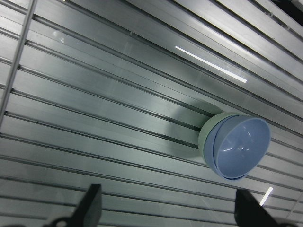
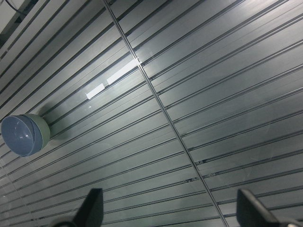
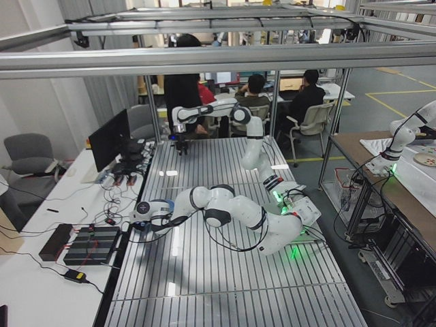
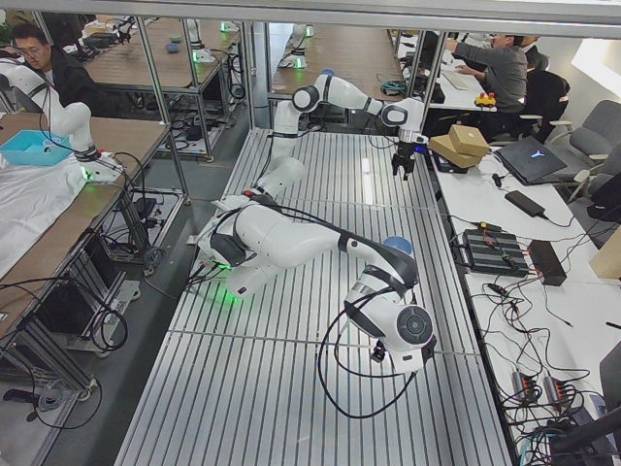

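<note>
A stack of blue and pale green bowls (image 1: 239, 146) rests on the slatted metal table (image 1: 94, 118), right of centre in the left wrist view. It also shows at the left of the right wrist view. In the camera right view the blue bowl (image 4: 398, 244) is partly hidden by an arm. My left gripper is open above bare slats, apart from the bowls, with nothing between its fingers. My right gripper is open over bare table, farther from the bowls, also empty.
A white side desk (image 3: 41, 293) with electronics and cables runs along the table's edge. Metal frame posts surround the table, and people sit beyond it. Much of the table surface (image 4: 243, 398) is clear, apart from the two arms and their hanging cables.
</note>
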